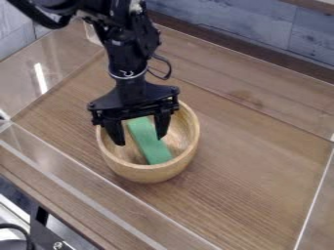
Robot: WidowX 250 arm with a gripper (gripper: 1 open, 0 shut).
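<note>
A round wooden bowl point(150, 168) stands on the table, centre-left. Inside it lies a green oblong object point(150, 145). My black gripper point(135, 129) reaches down from the top over the bowl, its fingers spread open above the green object, one at each side. Whether they touch it cannot be told.
The wooden table point(255, 166) has free room to the right of the bowl and behind it. A grey-blue plank wall point(261, 39) runs along the back. Dark equipment and cables sit off the table's edge at the bottom left.
</note>
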